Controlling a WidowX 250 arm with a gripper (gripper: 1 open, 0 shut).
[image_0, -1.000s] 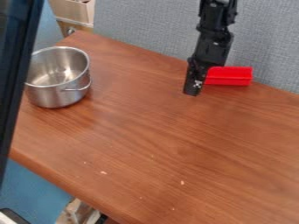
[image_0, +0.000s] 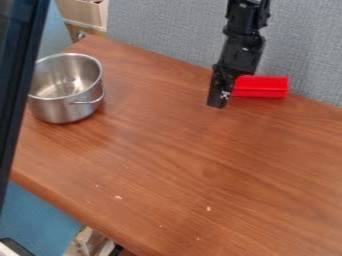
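My black gripper (image_0: 221, 95) hangs low over the back of the wooden table, just in front of and left of a red box-like object (image_0: 262, 86) by the grey wall. It looks shut, with nothing visible between its fingers; whether it touches the red object is unclear. A steel pot (image_0: 66, 96) with side handles sits at the left of the table.
The wooden table (image_0: 187, 180) is clear in the middle and front, apart from small light specks. A grey padded wall (image_0: 167, 30) runs along the back. A dark vertical frame (image_0: 16, 70) cuts across the left edge of the view.
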